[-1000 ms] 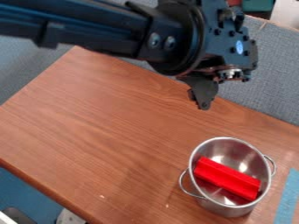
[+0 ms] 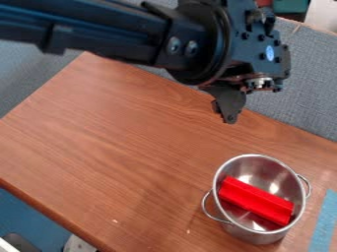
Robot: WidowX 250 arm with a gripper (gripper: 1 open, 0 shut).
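Observation:
My gripper (image 2: 227,102) hangs at the end of the dark arm at the top of the camera view, above the back edge of the table, with nothing visible held; the view shows its fingers only partly, pointing down. Below and to the right, a steel pot (image 2: 279,172) with two wire handles stands on the wooden table (image 2: 112,148). A red rectangular block (image 2: 257,200) lies inside the pot.
A light blue strip (image 2: 324,221) lies at the table's right edge. Grey padded surface (image 2: 297,94) runs behind the table. The left and middle of the tabletop are clear.

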